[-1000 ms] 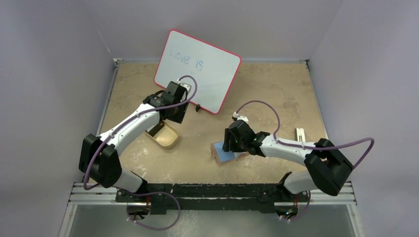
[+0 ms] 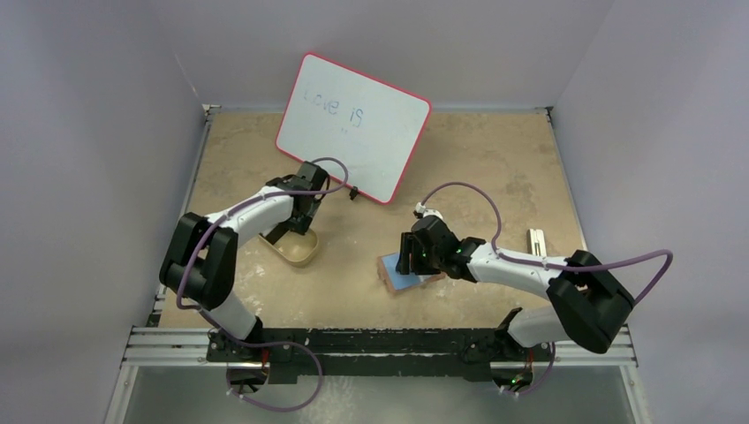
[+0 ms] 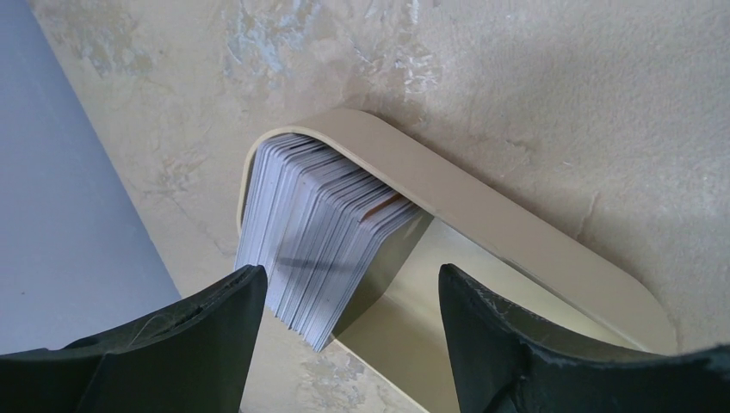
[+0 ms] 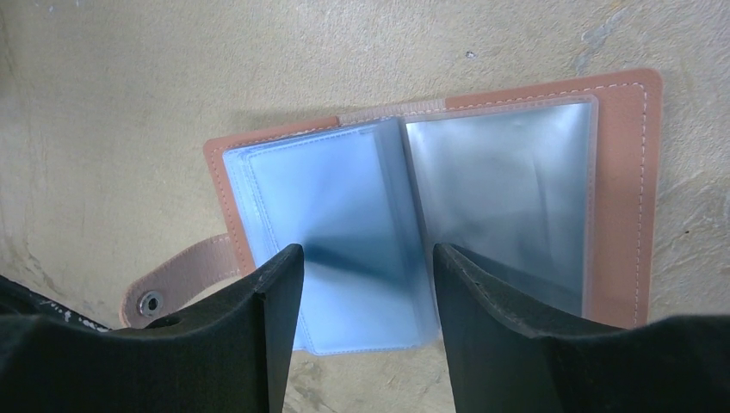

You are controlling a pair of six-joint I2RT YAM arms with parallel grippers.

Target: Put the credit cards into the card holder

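Several credit cards stand packed on edge at one end of a cream tray, seen in the left wrist view. Over them hangs my left gripper, its fingers apart and nothing between them; the top view has it above the tray's far part. The card holder lies spread open, brown outside, with blue leaves on one side and a clear pocket on the other. My right gripper is open across the blue leaves; whether its fingertips touch them I cannot tell.
A whiteboard with a red frame lies at the back. A pale object sits at the far right. Bare table separates the tray from the holder.
My left gripper has come down and back from behind the tray to hang over it. The right arm has hardly moved; tray and holder are where they were.
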